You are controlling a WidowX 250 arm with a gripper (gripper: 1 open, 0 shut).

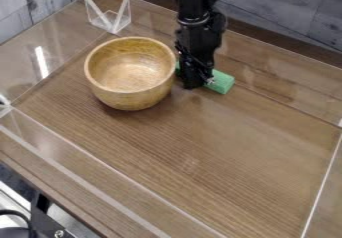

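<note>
The black robot arm reaches down from the top centre to its gripper (191,77), which is low at the right rim of a yellow-tan bowl (123,75). A green object (218,82) lies just right of and partly behind the gripper, which hides part of it. The gripper looks dark and small here, so whether its fingers are open or shut is hard to make out, as is any contact with the green object.
The wooden table (187,162) is bare across its front and right. A clear, angular plastic piece (110,14) stands at the back left. A wall edge runs along the back right.
</note>
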